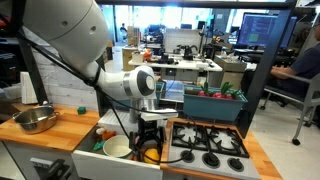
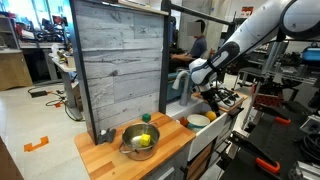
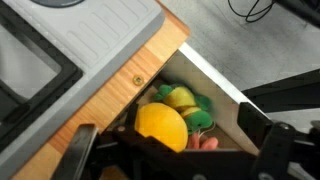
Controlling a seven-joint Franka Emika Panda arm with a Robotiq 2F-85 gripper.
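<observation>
My gripper is open in the wrist view, its dark fingers on either side of a rounded yellow-orange object. That object sits at the drawer's right end, close to the wooden counter edge; whether the fingers touch it cannot be told. Beyond it in the drawer lie a yellow-and-green item and some pink pieces. In exterior view 1, the orange object shows below the gripper, beside a white bowl.
A stove with several burners stands right of the drawer. A metal pot is on the counter at left, and a teal box with red items stands behind. Open floor shows beyond the drawer front.
</observation>
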